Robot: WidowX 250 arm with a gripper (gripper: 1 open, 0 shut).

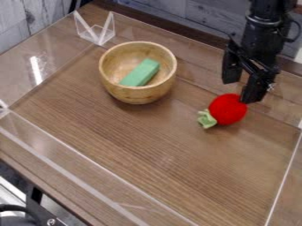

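My gripper (243, 90) is at the upper right, above and just behind a red object with a pale green top (229, 108), like a strawberry or tomato, lying on the wooden table (130, 168). Whether the fingers are open or shut is hard to tell; nothing is clearly held.
A wooden bowl (109, 55) at the upper left holds a green block (141, 72). A small clear plastic object (92, 28) stands at the back left. The front of the table is clear.
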